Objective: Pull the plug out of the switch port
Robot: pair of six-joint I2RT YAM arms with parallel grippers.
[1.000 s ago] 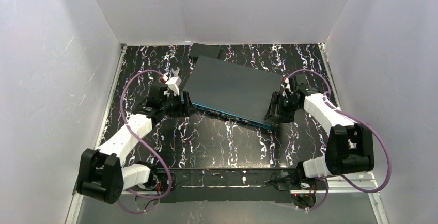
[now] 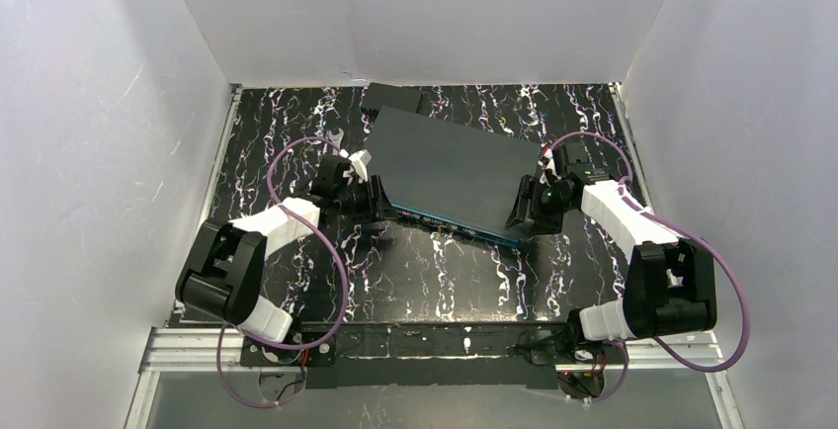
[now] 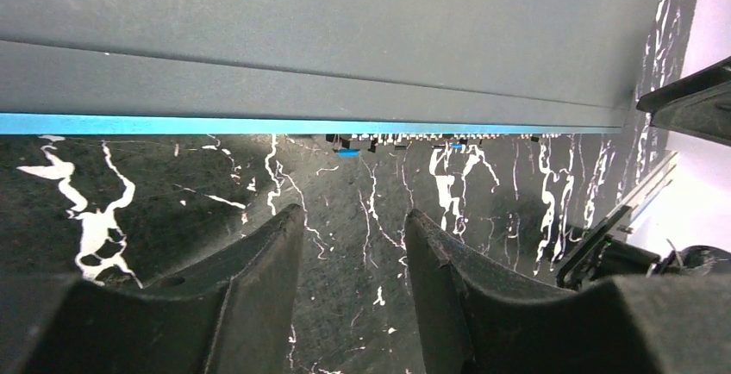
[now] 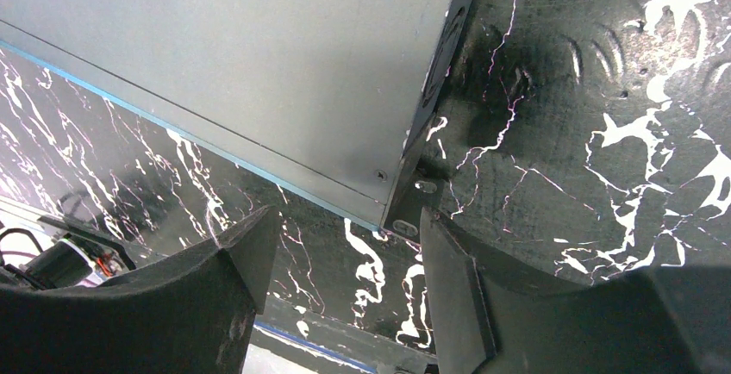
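Observation:
A large flat dark switch (image 2: 450, 167) lies at an angle on the marbled table, its blue front edge (image 3: 215, 126) facing the near side. Small plugs or connectors (image 3: 347, 152) poke out below that edge in the left wrist view; which is a plug cannot be told. My left gripper is open in front of the edge, nothing between its fingers. At the switch's near right corner, my right gripper is also open. The corner lies just beyond the gap between its fingertips, and whether they touch it is unclear.
Behind the switch lies a smaller dark box (image 2: 391, 98). A wrench (image 2: 336, 137) rests on the table at the back left. In front of the switch the table is clear, and grey walls (image 2: 425, 14) close in the sides and back.
My left arm has moved to the right along the front left part of the switch. The right arm and the switch look unmoved.

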